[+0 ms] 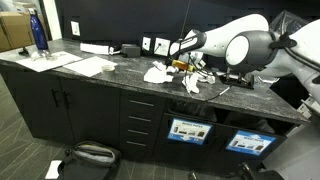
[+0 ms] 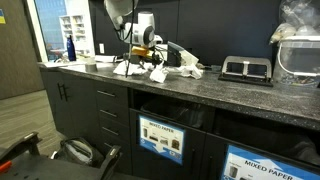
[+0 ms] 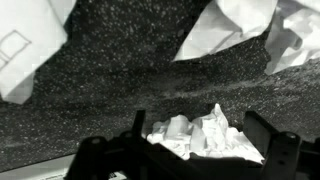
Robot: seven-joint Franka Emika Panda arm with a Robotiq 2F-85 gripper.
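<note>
Crumpled white papers (image 1: 157,75) lie on the dark counter. My gripper is open in the wrist view, its two dark fingers wide apart. A crumpled white paper (image 3: 205,137) shows in the gap between them, low in the picture; whether the fingers touch it I cannot tell. Other white papers (image 3: 232,25) lie further up in that view, and a sheet with a line drawing (image 3: 22,45) is at the left. In the second exterior view a white crumpled paper (image 2: 160,73) rests near the counter's front edge.
Bins labelled for mixed paper (image 2: 162,138) stand in the cabinet under the counter. A silver paper punch (image 2: 246,69) and a clear container (image 2: 298,62) are to the right. A blue bottle (image 1: 38,33) and flat papers (image 1: 90,66) occupy the left end. A black bag (image 1: 90,160) lies on the floor.
</note>
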